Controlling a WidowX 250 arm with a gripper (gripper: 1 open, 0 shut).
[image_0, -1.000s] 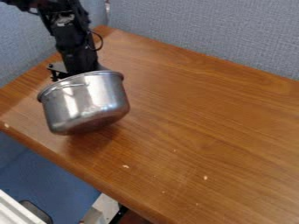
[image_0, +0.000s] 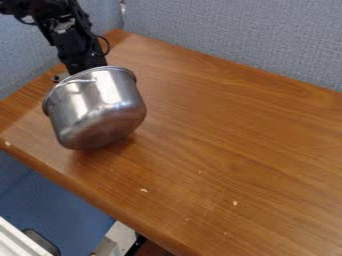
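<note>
A shiny steel pot (image_0: 96, 110) is at the left side of the wooden table, tilted, with its rim toward the upper left. My black gripper (image_0: 70, 74) comes down from the top left to the pot's far rim. Its fingertips are mostly hidden behind the pot; it appears shut on that rim.
The table is clear to the right and front. Grey fabric panels (image_0: 234, 30) border it at the back and upper left. Beyond the left edge below are a blue surface (image_0: 54, 210) and white frame pieces (image_0: 16, 243).
The pot has tipped and shifted slightly up, showing more of its side. My arm has moved slightly up and to the left.
</note>
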